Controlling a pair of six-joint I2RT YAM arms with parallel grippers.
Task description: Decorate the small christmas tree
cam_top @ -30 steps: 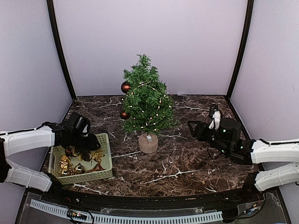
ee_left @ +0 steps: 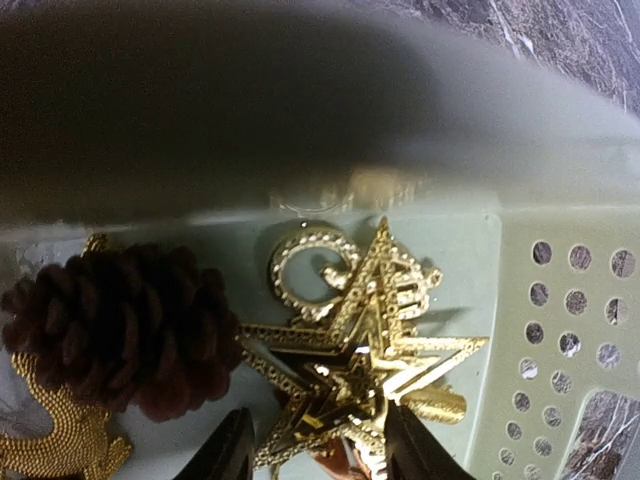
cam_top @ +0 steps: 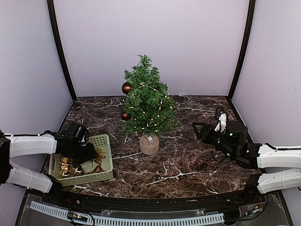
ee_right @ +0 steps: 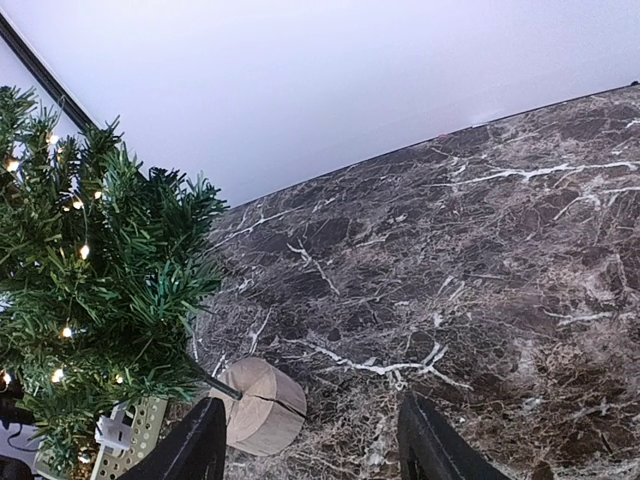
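Note:
The small tree [cam_top: 148, 99] stands mid-table on a wooden base [cam_top: 149, 146], with lights and two red baubles on its left side. My left gripper [cam_top: 86, 153] is down in the green basket [cam_top: 107, 168]. In the left wrist view its fingers [ee_left: 230, 450] are apart at a gold star ornament [ee_left: 360, 365]; whether they touch it is unclear. A pine cone [ee_left: 120, 330] and gold ornaments lie beside it. My right gripper [cam_top: 201, 130] hangs open and empty right of the tree, facing it.
The marble table [cam_top: 178, 174] is clear right and front of the tree. Walls [cam_top: 263, 70] enclose the back and both sides.
My left gripper has moved lower into the basket over the last second. The right gripper has shifted slightly to the right.

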